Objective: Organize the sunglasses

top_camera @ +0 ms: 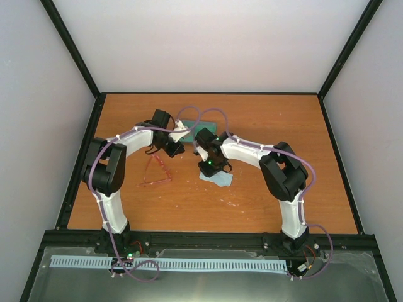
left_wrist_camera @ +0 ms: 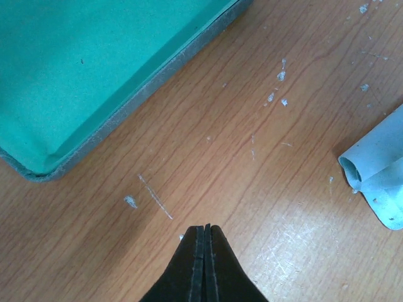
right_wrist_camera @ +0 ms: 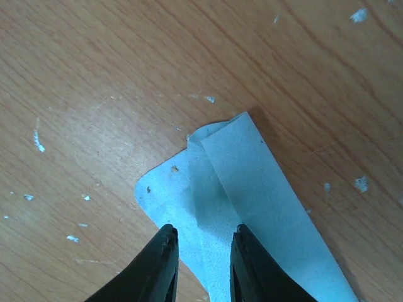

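Note:
Red sunglasses (top_camera: 162, 178) lie on the table below my left gripper in the top view. A green case (left_wrist_camera: 94, 69) with a dark rim sits behind both grippers. A folded light blue cloth (top_camera: 217, 179), with rolled or overlapping layers (right_wrist_camera: 264, 207), lies front-right of the case. My left gripper is shut, nothing showing between its fingertips, over bare wood. My right gripper is part open above the cloth's folded part, its fingertips either side of a strip of it; whether they touch it I cannot tell.
The wooden table (top_camera: 283, 113) is clear at the back right and along the front. Dark frame edges and walls bound it. Purple hoses loop over both arms.

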